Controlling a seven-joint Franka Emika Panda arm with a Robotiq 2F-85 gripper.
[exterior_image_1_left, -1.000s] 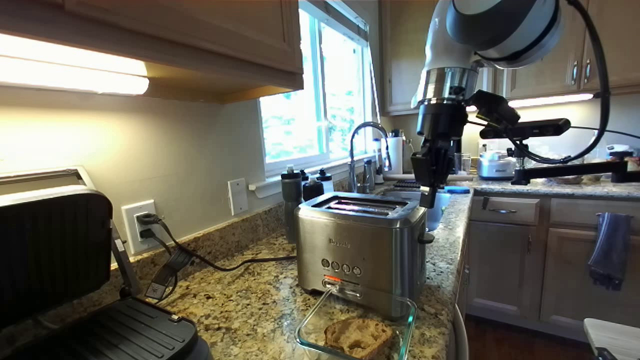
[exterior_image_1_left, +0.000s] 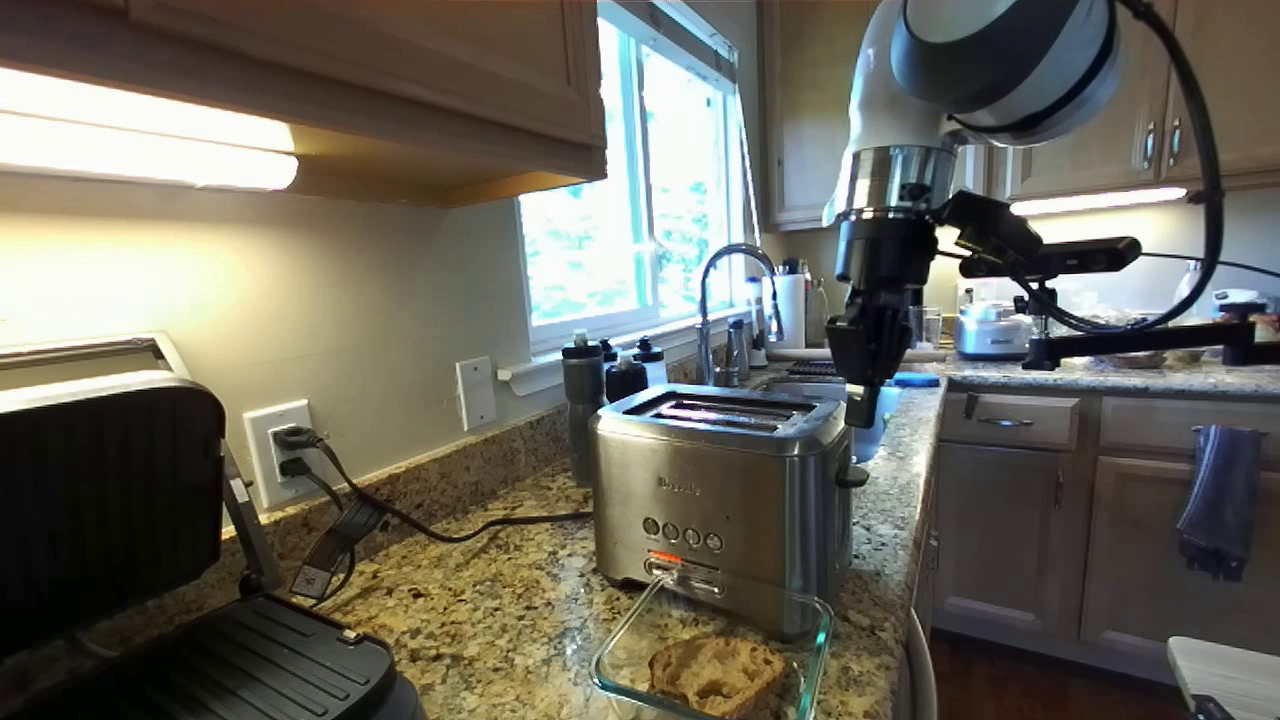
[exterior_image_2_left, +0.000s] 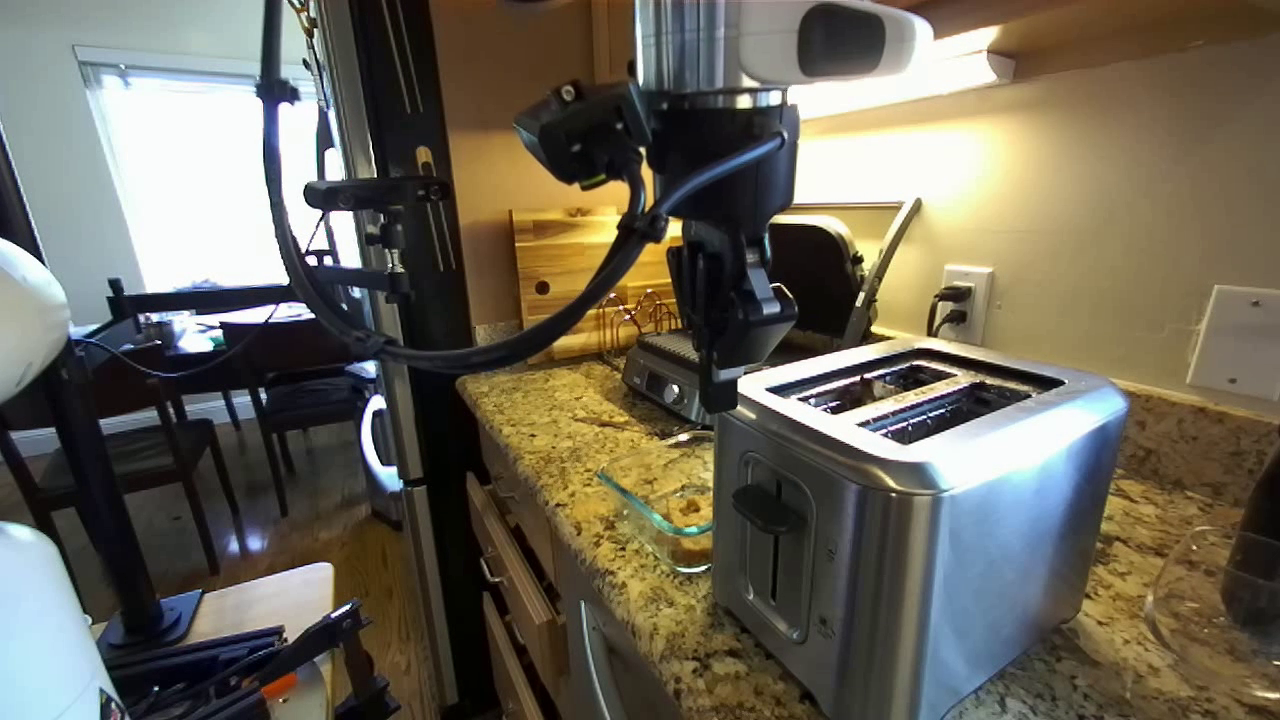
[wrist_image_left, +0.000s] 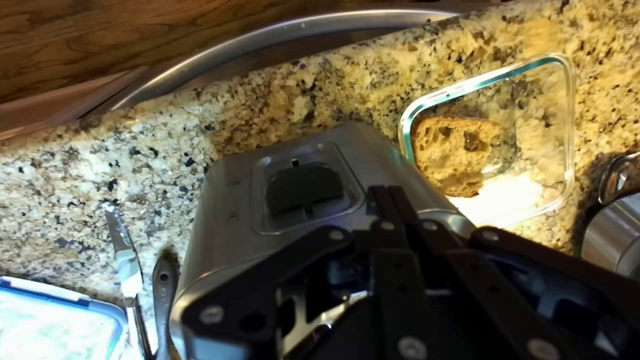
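My gripper (exterior_image_1_left: 860, 408) is shut, with nothing showing between its fingers, and points down at the counter-edge side of a steel toaster (exterior_image_1_left: 708, 492). In the second exterior view its tips hang by the toaster's upper edge, above the black lever (exterior_image_2_left: 768, 510); whether they touch the toaster cannot be told. From the wrist, the fingertips (wrist_image_left: 376, 201) appear just beside the lever. Both toaster slots (exterior_image_2_left: 948, 408) face up, and a slice of bread (exterior_image_2_left: 866, 394) seems to sit low in one. Another bread slice (wrist_image_left: 456, 153) lies in a clear glass dish (wrist_image_left: 570, 120) close to the toaster.
An open grill press (exterior_image_1_left: 240, 648) stands past the dish. A power cord (exterior_image_1_left: 480, 528) runs behind the toaster to the wall. A knife (wrist_image_left: 125, 252) and a blue-rimmed container (wrist_image_left: 60, 306) lie on its other side. The counter's front edge is close.
My gripper has moved slightly lower and a little to the right in the first exterior view. The toaster, dish and bread there look unmoved.
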